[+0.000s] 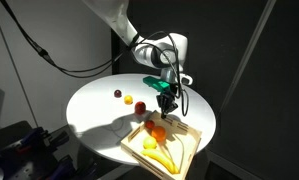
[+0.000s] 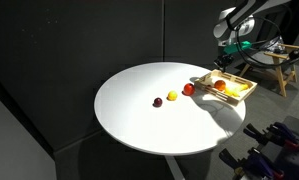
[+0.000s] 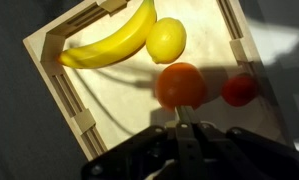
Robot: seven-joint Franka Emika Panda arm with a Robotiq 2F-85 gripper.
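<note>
My gripper is shut, and nothing shows between its fingers. In exterior view 1 the gripper (image 1: pixel 167 110) hangs above the far part of a shallow wooden box (image 1: pixel 194 142). In the wrist view an orange fruit (image 3: pixel 181 86) lies in the box just beyond the fingertips. Beside it are a yellow lemon (image 3: pixel 166 41) and a small red fruit (image 3: pixel 240 90). A banana (image 3: pixel 114 42) lies along the far corner. The arm's dark body hides the near part of the box.
On the white round table left of the box stand a red fruit (image 1: pixel 140 107), a yellow-orange fruit (image 1: pixel 128 100) and a dark purple fruit (image 1: pixel 117 94). The table's left side (image 2: pixel 124 100) is clear.
</note>
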